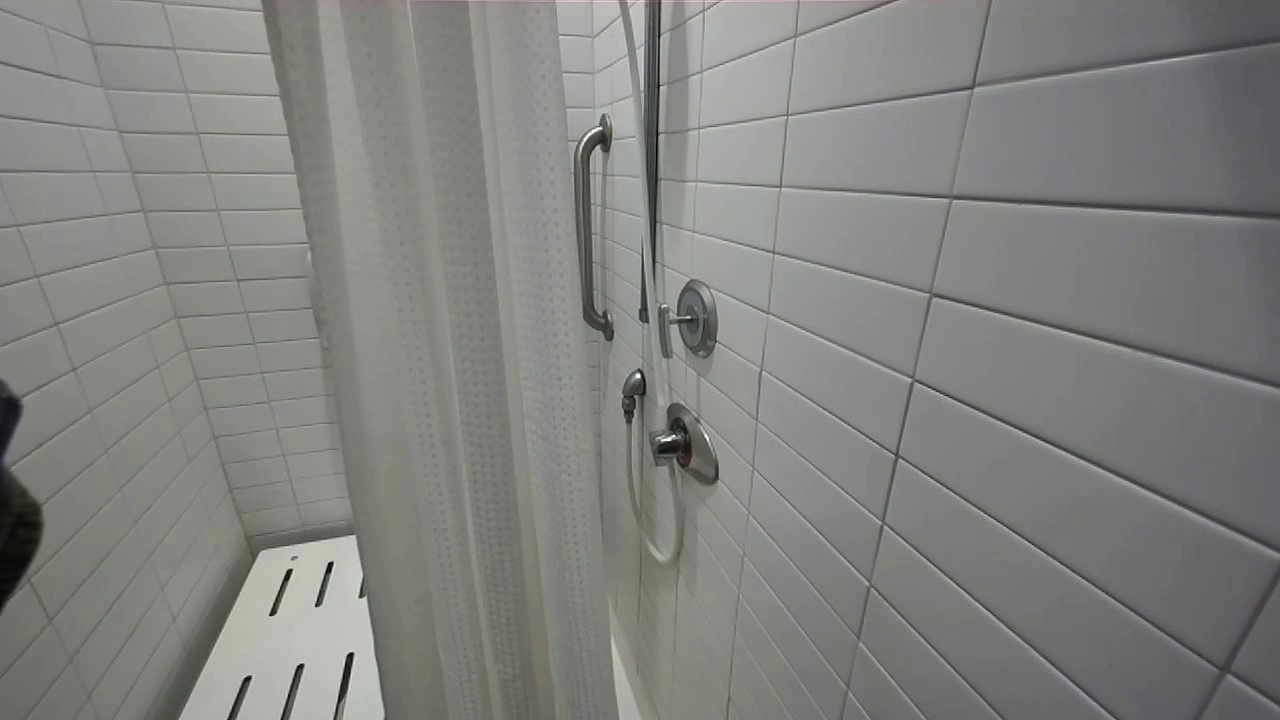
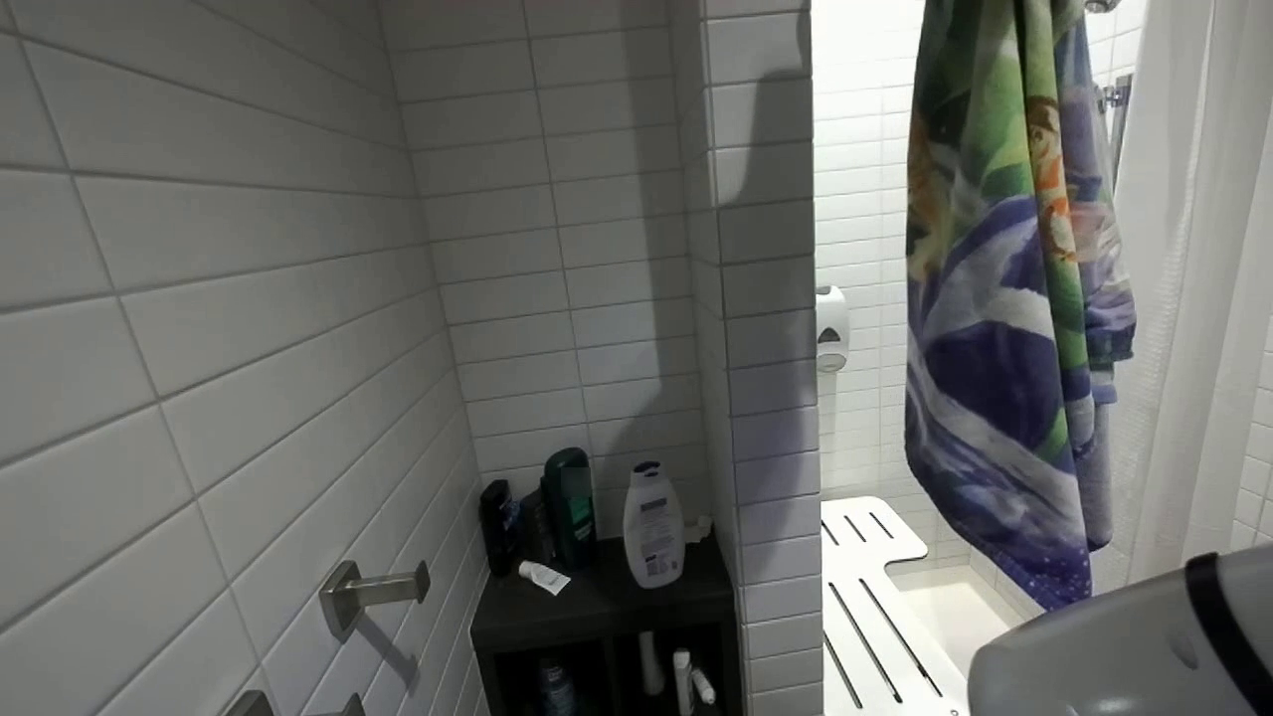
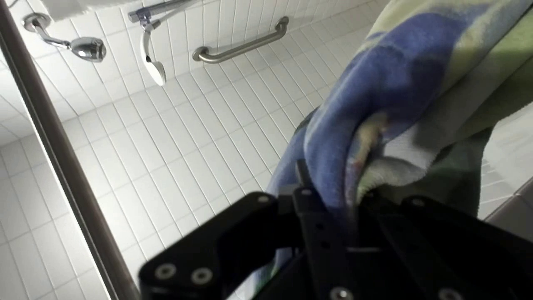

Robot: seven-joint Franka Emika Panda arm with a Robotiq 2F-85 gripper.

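Note:
A colourful towel [image 2: 997, 310], blue, green and white, hangs down in folds at the right of exterior view 2. The wrist view has the same towel [image 3: 394, 75] bunched up at my gripper. Its black fingers [image 3: 320, 235] are closed on a gathered fold, shut on the cloth. The upper end of the towel lies outside exterior view 2, and so does the gripper. At the left edge of exterior view 1 a dark piece [image 1: 14, 516] pokes in, too little of it to name.
A white curtain [image 1: 444, 360] hangs beside a slotted white bench [image 1: 270, 624]. Metal hooks [image 2: 376, 591] stick out of the left wall. Bottles [image 2: 652, 525] stand on a dark shelf [image 2: 597, 615]. A dark rail [image 3: 65, 165] crosses the wrist view, with a grab bar [image 3: 240, 52] beyond.

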